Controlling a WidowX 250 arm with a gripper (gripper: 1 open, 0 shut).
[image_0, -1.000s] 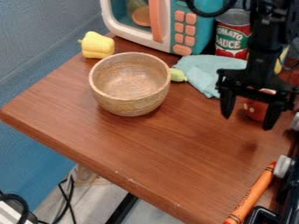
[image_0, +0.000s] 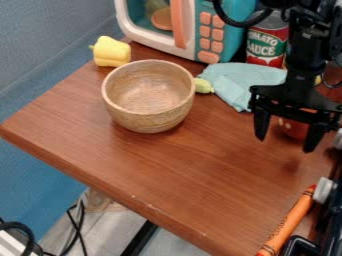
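My black gripper (image_0: 286, 133) hangs over the right side of the wooden table, its two fingers apart and pointing down. A reddish-orange object sits behind and between the fingers, mostly hidden, so whether it is touched cannot be seen. A woven bowl (image_0: 150, 110) stands left of centre on the table. A yellow pepper-like toy (image_0: 111, 52) lies behind it at the left, and a small pale green piece (image_0: 203, 86) is beside the bowl's right rim.
At the back are a toy microwave (image_0: 181, 20), a tomato can (image_0: 267, 40) and a light blue cloth (image_0: 243, 80). An orange crayon-like object (image_0: 287, 228) lies at the right edge. The front middle of the table (image_0: 160, 170) is clear.
The gripper has shifted very slightly to the right and down. The bowl and the other objects have stayed in place.
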